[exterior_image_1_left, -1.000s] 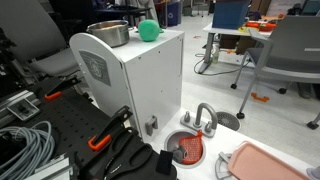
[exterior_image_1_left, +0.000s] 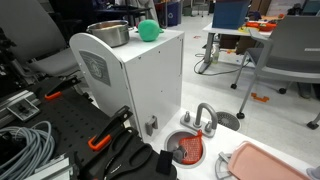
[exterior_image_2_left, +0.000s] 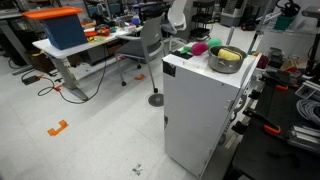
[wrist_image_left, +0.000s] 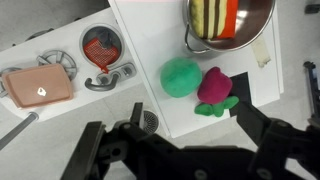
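In the wrist view my gripper is open, its two dark fingers spread wide at the bottom with nothing between them. It hangs over the white cabinet top. On that surface a green ball (wrist_image_left: 181, 77) lies beside a magenta vegetable-like toy (wrist_image_left: 214, 86) with green leaves. A steel pot (wrist_image_left: 209, 43) holds a yellow-and-brown striped piece (wrist_image_left: 209, 17) and something orange-red. Exterior view 1 has the pot (exterior_image_1_left: 111, 34) and green ball (exterior_image_1_left: 149, 30) on top of the cabinet, while the magenta toy cannot be made out there.
Beside the cabinet is a round sink (exterior_image_1_left: 183, 147) with a red utensil (exterior_image_1_left: 198, 140) in it and a curved faucet (exterior_image_1_left: 207, 111). A pink tray (exterior_image_1_left: 265, 162) lies near it. Cables coil on the black table (exterior_image_1_left: 70, 120). Chairs and a desk stand farther back.
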